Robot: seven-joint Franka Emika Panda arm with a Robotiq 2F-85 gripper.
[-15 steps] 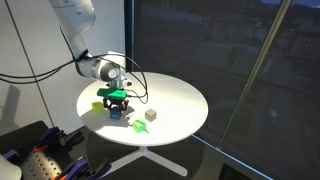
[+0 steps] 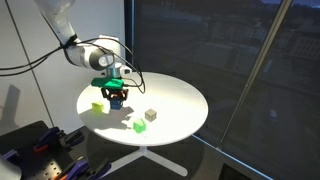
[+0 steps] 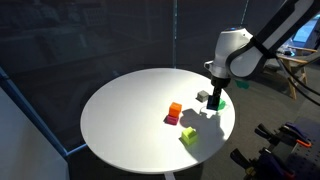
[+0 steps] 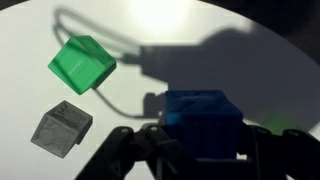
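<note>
A dark blue block is held in my gripper, whose black fingers are shut on it at the bottom of the wrist view. In exterior view 1 the blue block hangs below the gripper over the left part of the round white table. From exterior view 2 the gripper shows only as a dark shape near the table's right side, and the block is hard to make out there.
A green block and a grey block lie apart on the table. A yellow-green block sits near the edge; an orange block and a red block touch or nearly touch. The far part of the white table is clear.
Over the last second my gripper and the blue block have risen in exterior view 1. The loose blocks there look unmoved.
</note>
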